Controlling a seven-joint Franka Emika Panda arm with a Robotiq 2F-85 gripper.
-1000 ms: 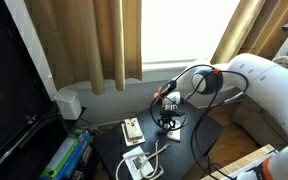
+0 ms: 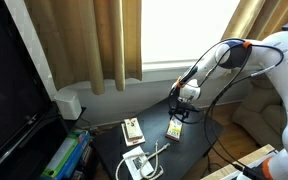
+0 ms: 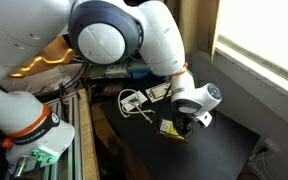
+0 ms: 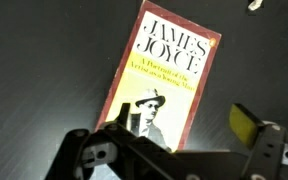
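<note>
A James Joyce paperback (image 4: 162, 72) with a yellow and white cover and a red-brown border lies face up on the dark table. In exterior view 1 the book (image 2: 174, 130) is just below my gripper (image 2: 180, 117). From the other side, in exterior view 2, the book (image 3: 171, 129) shows partly beside the gripper (image 3: 190, 122). My gripper is open in the wrist view, its fingers wide apart, with the book's lower part visible beyond and between them. Nothing is held. The gripper body covers the book's bottom edge there.
A second book (image 2: 132, 131) lies to the left in exterior view 1. Nearer the camera are a white power strip (image 2: 139, 165) and its pale cable (image 2: 158, 158). A curtain (image 2: 94, 45) hangs behind the table. Bare table (image 3: 229, 145) lies beside the gripper.
More of the book's cover shows there now.
</note>
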